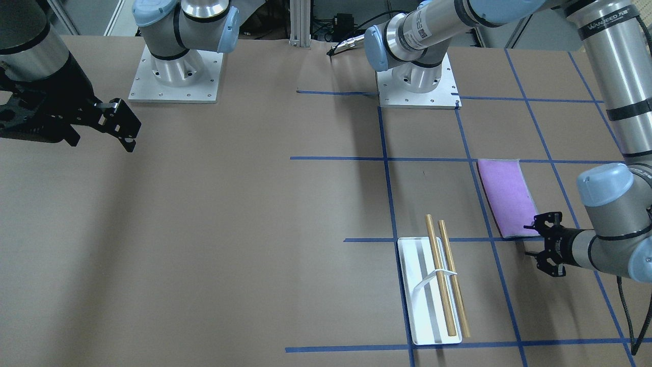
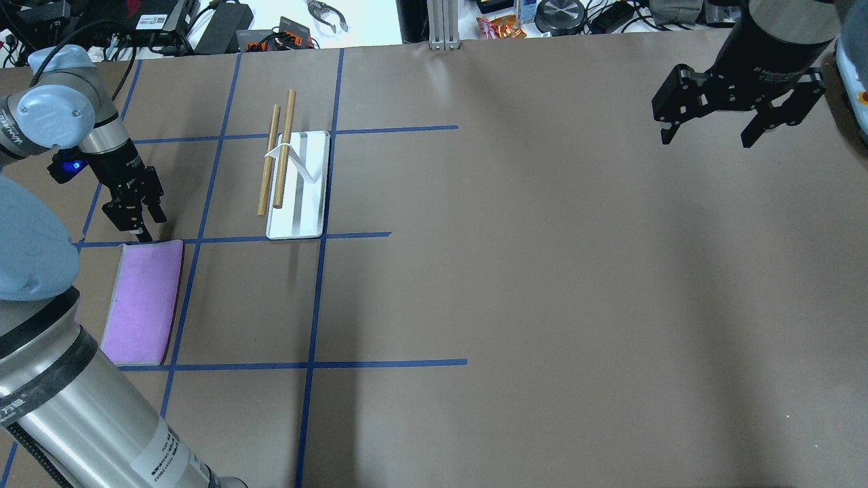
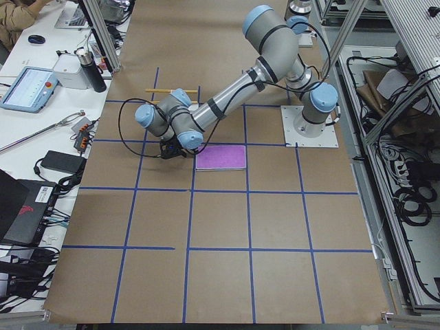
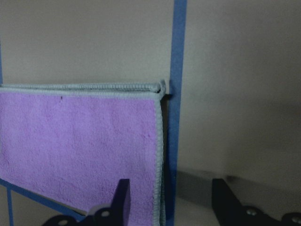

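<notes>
A folded purple cloth (image 1: 507, 195) with grey edging lies flat on the taped table, also seen in the top view (image 2: 143, 301) and the wrist view (image 4: 75, 141). My gripper (image 1: 528, 239) hangs just beside the cloth's near end. In the wrist view its two black fingers (image 4: 120, 202) stand well apart, open, one over the cloth and the other over bare table past its edge, with nothing held.
A white tray (image 1: 415, 306) with two wooden sticks (image 1: 444, 306) lies to one side. Another black end tool (image 1: 107, 119) hangs over the empty table on the far side. Arm bases (image 1: 391, 95) stand at the back.
</notes>
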